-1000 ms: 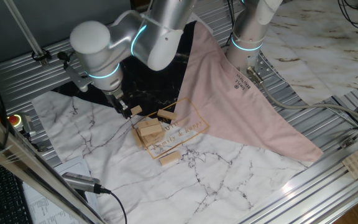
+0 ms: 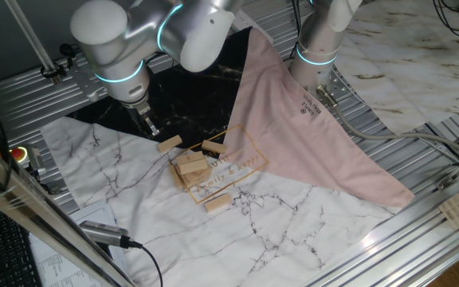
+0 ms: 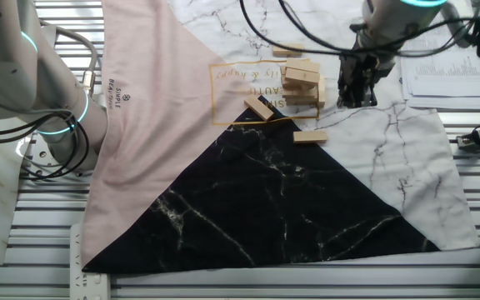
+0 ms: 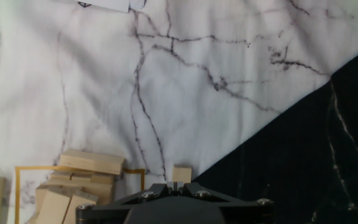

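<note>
Several pale wooden blocks form a small stack (image 2: 191, 166) on the cloth; the same stack (image 3: 302, 79) shows in exterior view 2 and, cut off by the lower edge, as a pile (image 4: 82, 186) in the wrist view. A loose block (image 2: 170, 143) lies on the seam of black and white cloth, between stack and arm. My gripper (image 2: 154, 132) hangs over the cloth, apart from that block and from the stack. Its fingertips (image 4: 169, 185) meet in the wrist view with nothing visible between them; the loose block (image 4: 182, 174) appears just past them.
Other single blocks lie near the stack: one (image 2: 213, 147) on the black corner, another (image 2: 217, 202) towards the front. The base of my own arm (image 2: 317, 60) stands behind the pink cloth. Left of the cloth are a cabled device (image 2: 106, 234) and a keyboard (image 2: 6, 247). White cloth at the front is clear.
In exterior view 1 my gripper has moved left and slightly back, away from the loose block, which it partly covered before. The stack and other blocks look unmoved.
</note>
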